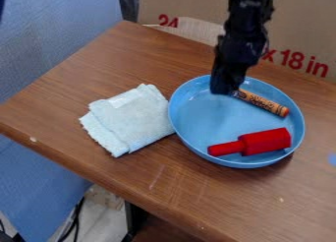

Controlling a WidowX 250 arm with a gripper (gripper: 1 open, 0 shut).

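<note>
My black gripper (pixel 226 81) is over the back-left part of a blue plate (pixel 197 123), at the left end of an orange crayon-like stick (pixel 262 102) that lies in it. Whether the fingers are open or shut on the stick is too dark to tell. A red plastic object with a handle (pixel 264 140) lies in the front of the plate.
A folded white cloth (pixel 126 118) lies left of the plate on the wooden table (pixel 92 64). The table's left edge borders a blue surface. A cardboard box (pixel 302 39) stands behind.
</note>
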